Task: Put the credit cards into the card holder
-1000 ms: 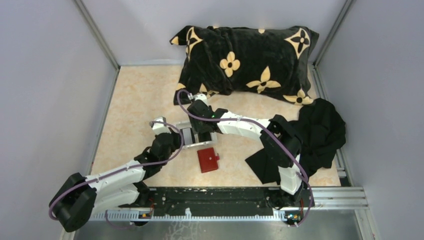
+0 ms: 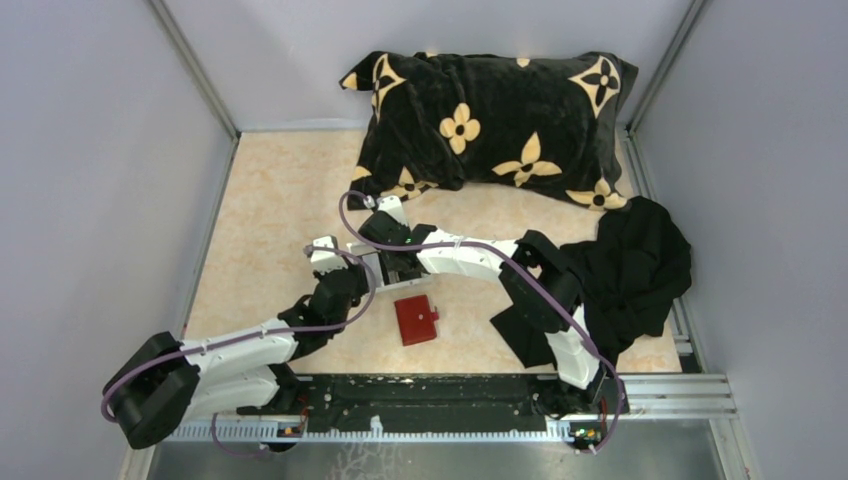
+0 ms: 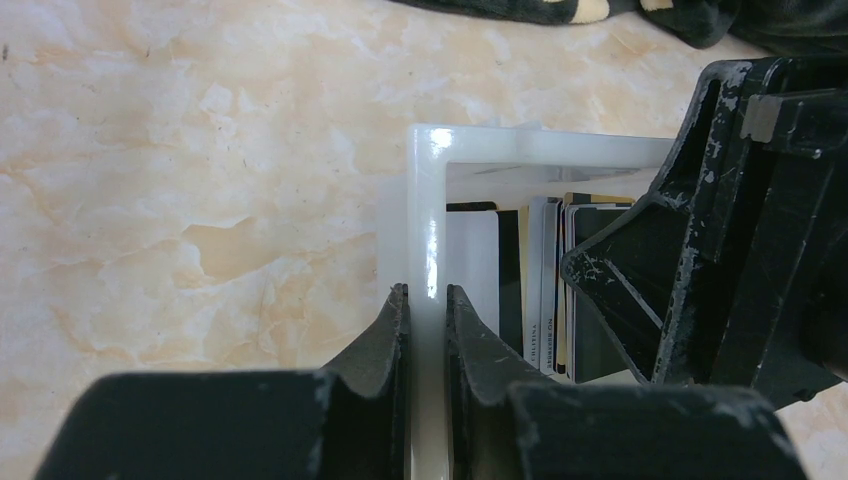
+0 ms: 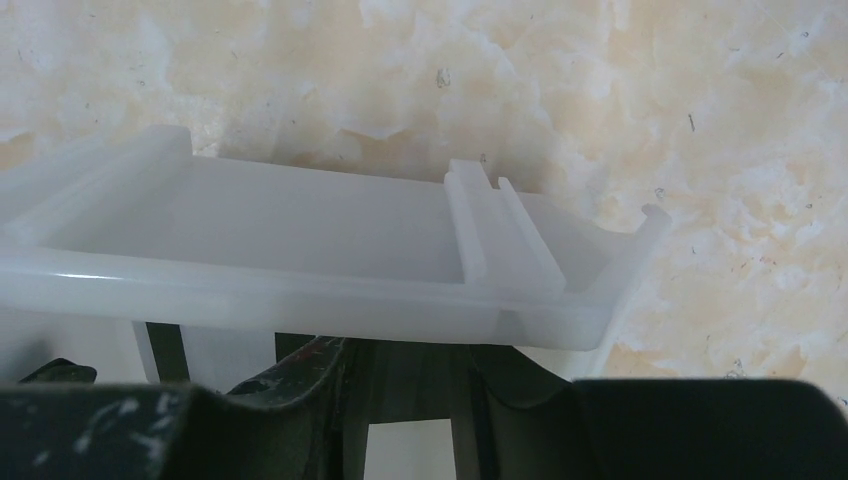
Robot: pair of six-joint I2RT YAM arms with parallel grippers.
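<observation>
In the top view the white box (image 2: 408,286) of cards stands at mid-table, partly covered by both grippers. Just in front of it lies the red card holder (image 2: 417,319), flat. My left gripper is shut on the box's left rim (image 3: 429,230), one finger on each side. Inside the box stand several cards (image 3: 541,270), white, grey and black. The right gripper reaches over the box, part open, its fingers spread above a dark card (image 4: 410,385). Whether they touch that card is hidden.
A black patterned cushion (image 2: 500,130) fills the back of the table. Black cloth (image 2: 635,270) is heaped on the right. Bare table (image 2: 270,210) shows at the left and back left. Both arms crowd closely around the box.
The left gripper has shifted slightly right, onto the box's rim. The red holder has stayed put.
</observation>
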